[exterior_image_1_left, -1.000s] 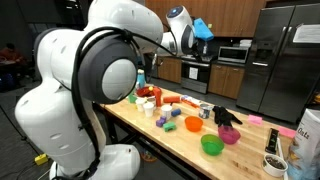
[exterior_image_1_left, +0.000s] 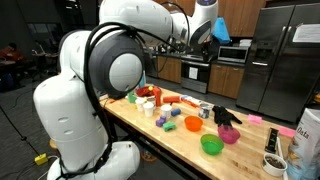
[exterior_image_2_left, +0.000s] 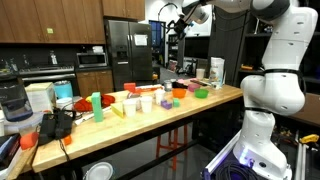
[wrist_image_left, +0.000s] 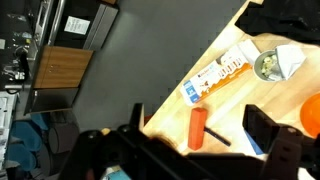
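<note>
My gripper hangs high above the table, its two dark fingers spread wide at the lower part of the wrist view. It is open, with nothing between the fingers. Under it lie an orange-red block (wrist_image_left: 196, 128) and a white and orange packet (wrist_image_left: 217, 75). A round tin (wrist_image_left: 268, 66) with white paper in it sits beside the packet. Exterior view 1 shows an orange bowl (exterior_image_1_left: 193, 123), a green bowl (exterior_image_1_left: 212, 144) and a pink bowl (exterior_image_1_left: 228, 134) on the wooden table. A black cloth (exterior_image_1_left: 226, 117) lies at the pink bowl.
Several white cups and coloured items crowd the table's left part. A scale-like black item (exterior_image_1_left: 274, 164) and a white bag (exterior_image_1_left: 304, 145) are at the right. The table's near front strip (exterior_image_1_left: 190, 146) is bare. A fridge (exterior_image_1_left: 284, 60) stands behind.
In exterior view 1 the forearm and wrist have swung right and a little upward, carrying the gripper. The things on the table look unmoved.
</note>
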